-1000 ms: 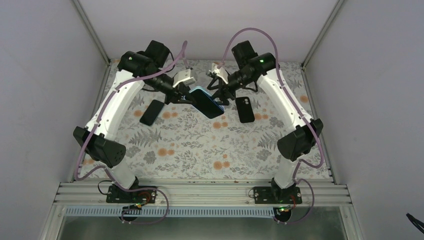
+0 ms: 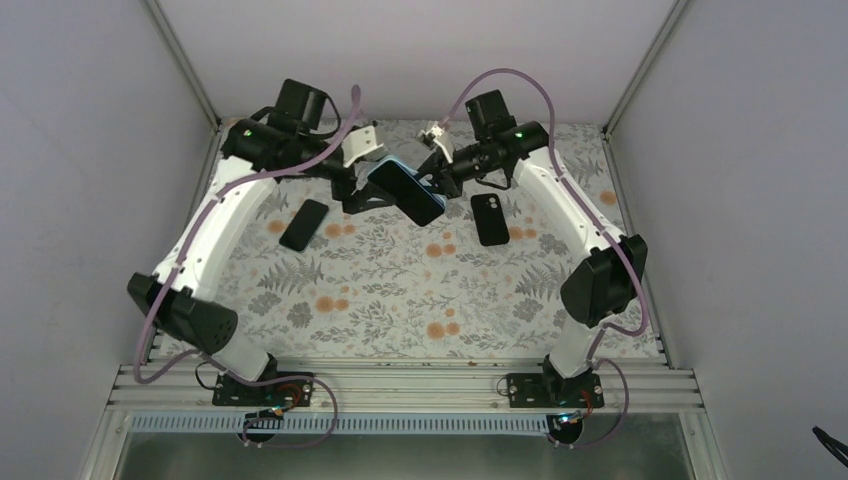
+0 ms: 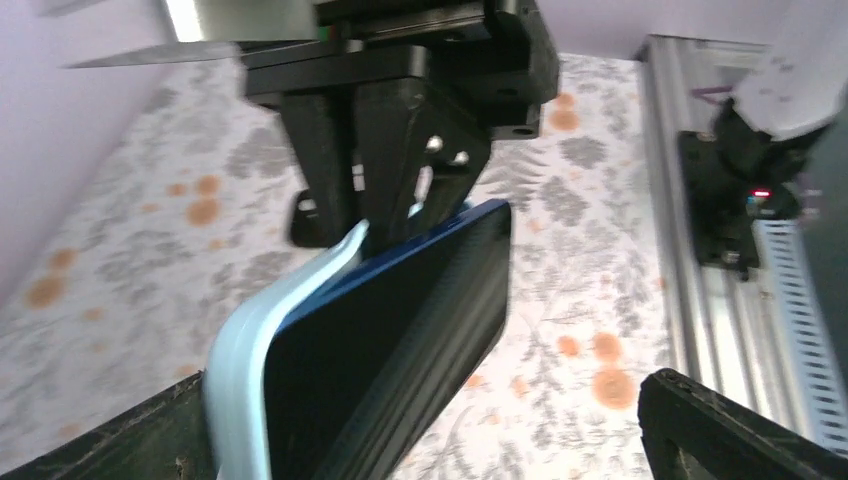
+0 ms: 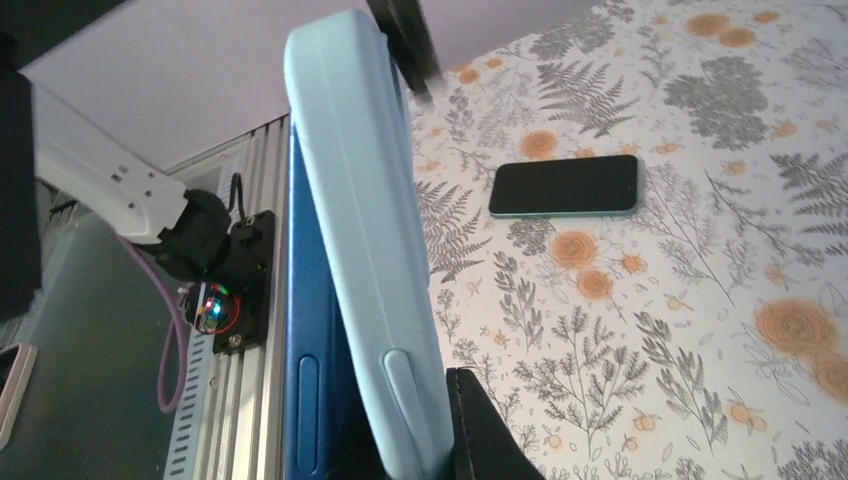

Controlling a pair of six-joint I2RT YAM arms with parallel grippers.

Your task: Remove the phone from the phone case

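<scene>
A black-screened phone with a blue frame [image 4: 305, 420] and its light blue case [image 3: 245, 350] are held tilted above the table. The case edge stands off from the phone's screen [image 3: 400, 340] along one side, with the phone still partly inside. My right gripper [image 2: 430, 178] is shut on the case's edge, its fingers [image 3: 385, 150] reaching in by the phone's long side. My left gripper is open, its two fingers wide apart around the near end of phone and case. A dark left fingertip [image 4: 405, 45] shows blurred beside the case's far end.
On the patterned table [image 2: 380, 300] a second phone [image 2: 304, 225] lies at the left, screen up. A black phone or case [image 2: 490, 219] with camera lenses lies at the right. The table's middle and front are clear.
The held phone and case have shifted slightly left and away from the front and turned a little. My left arm has moved left, its wrist tilting; the right gripper has moved slightly left.
</scene>
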